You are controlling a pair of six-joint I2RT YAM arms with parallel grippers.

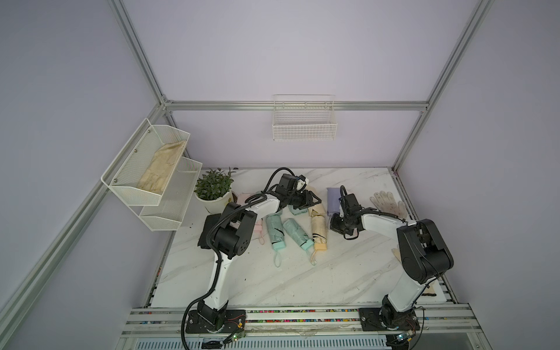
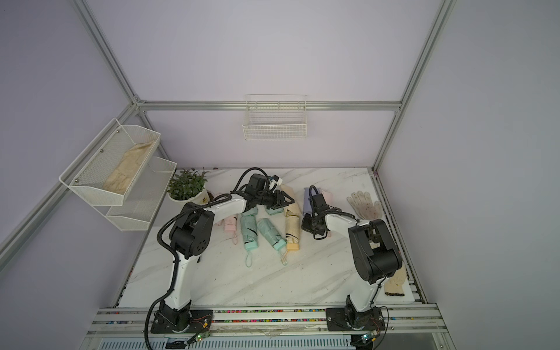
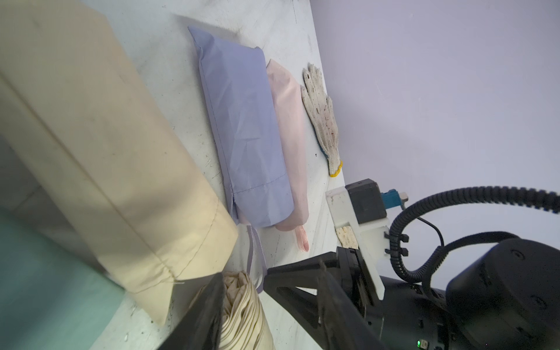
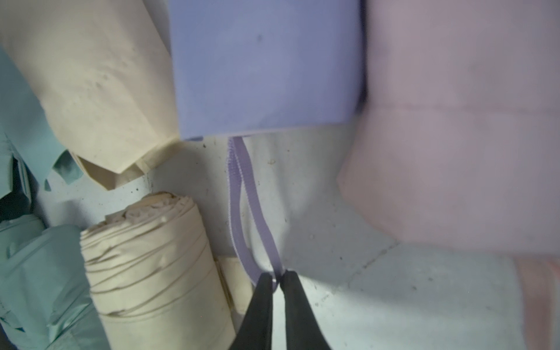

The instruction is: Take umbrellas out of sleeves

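The lavender sleeved umbrella (image 3: 248,134) lies beside a pink one (image 3: 288,140), its strap (image 4: 253,204) reaching between the fingertips of my right gripper, which are close together; whether they grip it I cannot tell. My left gripper is open above a bare cream umbrella (image 3: 239,320), near an empty-looking cream sleeve (image 3: 122,151). Bare teal umbrellas (image 1: 274,230) (image 1: 297,233) lie to the left, with a teal sleeve (image 3: 52,274) near the cream one. More pink (image 2: 230,224) shows under the left arm.
A potted plant (image 1: 213,189) stands at the back left. Gloves (image 1: 385,204) lie at the right edge. White wire baskets (image 1: 303,125) hang on the walls. The front of the marble table (image 1: 291,285) is clear.
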